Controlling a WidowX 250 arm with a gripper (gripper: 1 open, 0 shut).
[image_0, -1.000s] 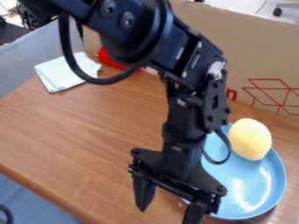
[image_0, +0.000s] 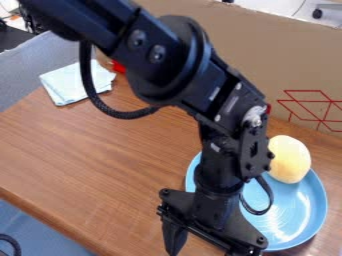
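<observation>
The black arm reaches down from the top left to the lower middle, where my gripper (image_0: 210, 243) hangs low over the wooden table (image_0: 94, 160), at the front left of a light blue plate (image_0: 294, 215). Its fingers point down and stand apart; their tips run toward the bottom edge, and what lies between them cannot be made out. A pale yellow round object (image_0: 289, 158) rests on the plate's back part, behind the wrist, which hides part of the plate.
A white folded cloth (image_0: 75, 82) lies at the back left. A red object (image_0: 116, 67) is mostly hidden behind the arm. A cardboard panel (image_0: 214, 55) closes the back. The table's left half is clear except for the cloth at the back; its edge runs along the lower left.
The gripper moved a little right and down over the last second, with the arm's upper joints shifting too. The plate and yellow object look unmoved.
</observation>
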